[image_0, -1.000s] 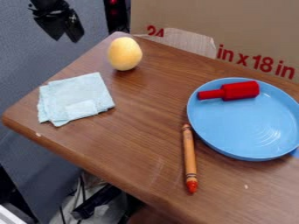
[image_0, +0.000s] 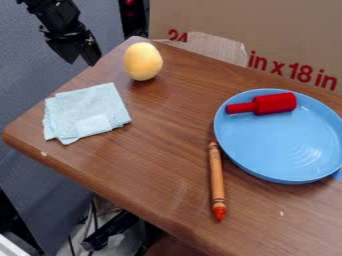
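The black gripper (image_0: 78, 45) hangs at the top left, over the floor beyond the table's left edge, above and apart from a folded pale blue cloth (image_0: 86, 112). Its fingers are too dark and small to tell whether they are open or shut. A yellow egg-shaped object (image_0: 143, 61) stands at the back of the table. A red roller-like object (image_0: 267, 103) lies on a blue plate (image_0: 281, 150) at the right. An orange crayon (image_0: 217, 180) lies left of the plate.
A cardboard box (image_0: 254, 35) lines the back of the wooden table (image_0: 134, 180). The table's middle and front left are clear.
The gripper has shifted slightly and sits lower than about a second ago. The objects on the table have not moved.
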